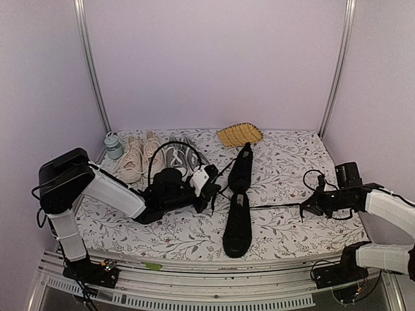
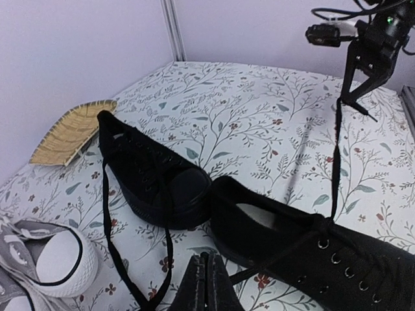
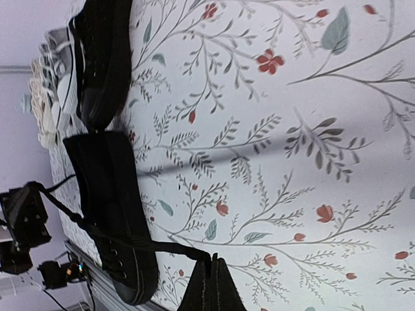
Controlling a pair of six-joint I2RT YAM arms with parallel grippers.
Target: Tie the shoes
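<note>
Two black shoes lie end to end in mid-table, the nearer (image 1: pixel 237 233) with a lace stretched from its eyelets both ways, the farther (image 1: pixel 240 167) with loose lace on it. My left gripper (image 1: pixel 209 194), left of the near shoe, is shut on one lace end; in the left wrist view that lace runs from the fingertips (image 2: pixel 205 259) to the shoe (image 2: pixel 292 253). My right gripper, out to the right, is shut on the other end, which is pulled taut across the table in the top view.
Beige sneakers (image 1: pixel 133 162) and grey sneakers (image 1: pixel 176 155) stand at the back left beside a pale jar (image 1: pixel 114 146). A wicker tray (image 1: pixel 238 134) lies at the back. The table's right part is clear apart from the lace and arm.
</note>
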